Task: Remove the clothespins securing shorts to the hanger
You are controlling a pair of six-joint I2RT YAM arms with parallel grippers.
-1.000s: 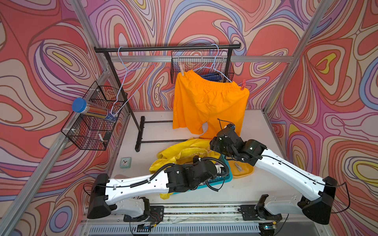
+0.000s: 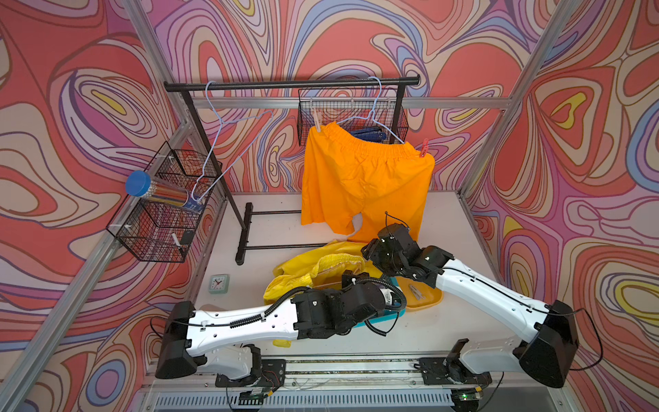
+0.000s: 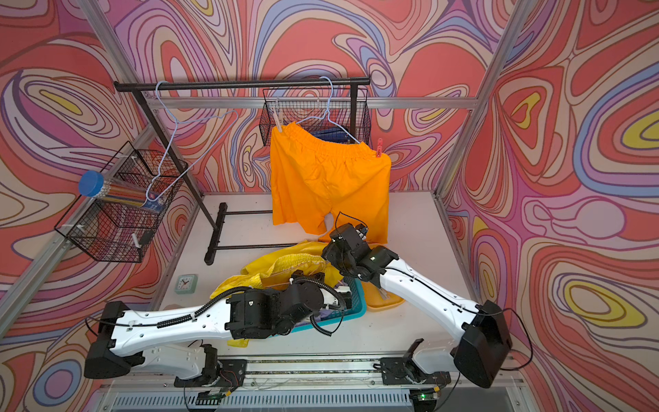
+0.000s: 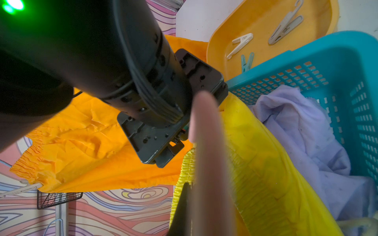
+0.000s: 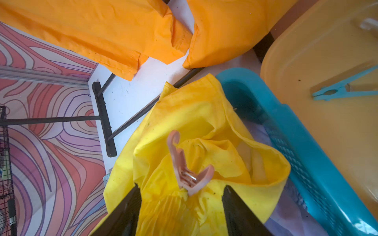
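Orange shorts (image 2: 367, 182) hang from a hanger (image 2: 391, 130) with a white clothespin (image 2: 316, 120) and a red clothespin (image 2: 425, 148). Below, yellow shorts (image 4: 259, 157) are bunched at the turquoise basket (image 4: 338, 47). A pink clip (image 5: 185, 173) stands over the yellow fabric, between the fingertips of my part-open right gripper, apparently beyond them. The left wrist view shows a blurred pink shape and a dark fingertip low in the middle; my left gripper (image 2: 350, 280) sits low at the yellow shorts, and whether anything is in it is unclear.
A yellow tray (image 4: 271, 15) with loose clothespins adjoins the basket. The rack (image 2: 288, 84) carries an empty hanger (image 2: 219, 123). Wire baskets hang left and behind, and a small clock (image 2: 219, 283) stands at the left of the table.
My left arm has shifted slightly right. My right gripper has moved slightly down and toward the middle, over the yellow fabric. The hanging orange shorts have not moved.
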